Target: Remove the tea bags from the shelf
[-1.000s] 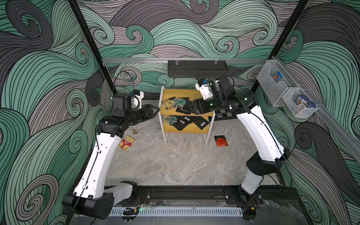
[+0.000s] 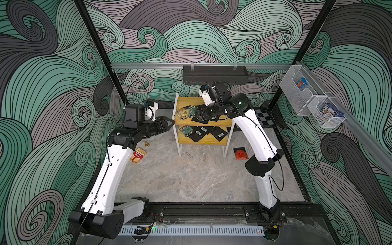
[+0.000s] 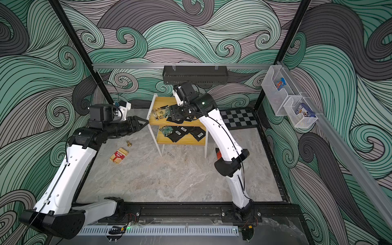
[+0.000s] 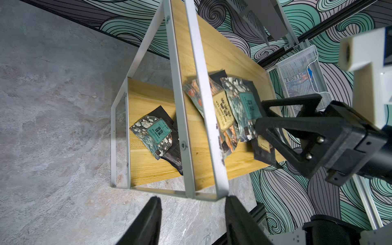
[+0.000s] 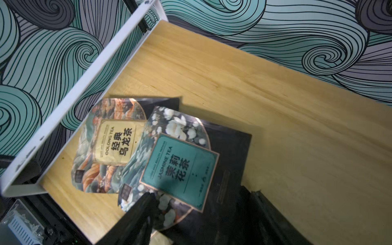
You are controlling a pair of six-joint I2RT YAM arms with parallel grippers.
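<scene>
On the top board (image 5: 306,143) of the wooden shelf lie tea packets: a teal-labelled jasmine tea bag (image 5: 177,170) overlapping a cream-labelled oolong tea bag (image 5: 104,143), with more dark ones beneath. My right gripper is open, low over the jasmine bag's dark end. The lower board (image 4: 143,167) holds another jasmine bag (image 4: 159,130) and several dark bags (image 2: 218,133). My left gripper stands open and empty at the shelf's left side.
A red-and-yellow packet (image 2: 138,155) and a brass piece (image 2: 146,143) lie left of the shelf, a red-and-black packet (image 2: 241,153) right. Wire baskets (image 2: 326,118) hang at the right wall. The front floor is clear.
My right arm has moved leftward over the top board, its gripper now covering part of the jasmine bag in the top left view. The left arm has shifted very slightly rightward.
</scene>
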